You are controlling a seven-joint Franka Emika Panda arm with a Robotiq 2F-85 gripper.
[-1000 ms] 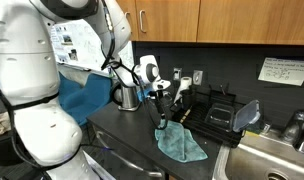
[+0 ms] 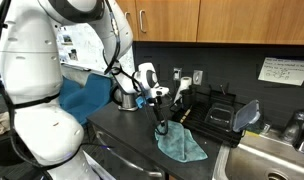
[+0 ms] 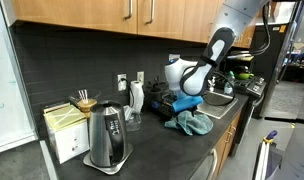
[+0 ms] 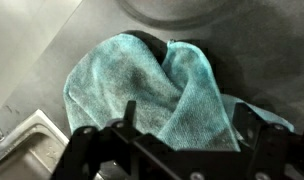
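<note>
A teal cloth [image 2: 180, 143] lies rumpled on the dark counter beside the sink; it shows too in the second exterior view as a teal heap [image 3: 195, 124]. Its folds fill the middle of the wrist view, where the cloth [image 4: 142, 82] has a raised ridge running down between the fingers. My gripper is open over the cloth, its fingers wide apart. From the first exterior view, the gripper [image 2: 160, 128] points down at the cloth's left part. Whether the fingertips touch the fabric, I cannot tell.
A metal sink [image 2: 247, 163] lies to the cloth's right, with a black dish rack [image 2: 218, 116] behind. A steel kettle [image 3: 107, 135] and a paper towel roll [image 3: 137, 97] stand along the counter. The counter's front left part is bare.
Over the last second the arm has come slightly lower and to the left in the first exterior view. The cloth shows no clear change.
</note>
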